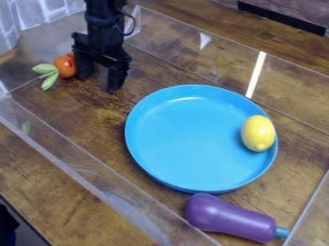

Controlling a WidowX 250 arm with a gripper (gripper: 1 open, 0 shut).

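Note:
My black gripper (98,67) hangs low at the upper left, open, right beside an orange carrot-like toy (64,64) with pale green leaves (49,77). The near side of the orange toy is partly behind the gripper, and I cannot tell whether they touch.
A large blue plate (187,139) holds a yellow egg-shaped object (259,134) at its right. A purple eggplant toy (232,216) lies at the lower right. Clear walls border the wooden surface, which is bare at lower left and upper right.

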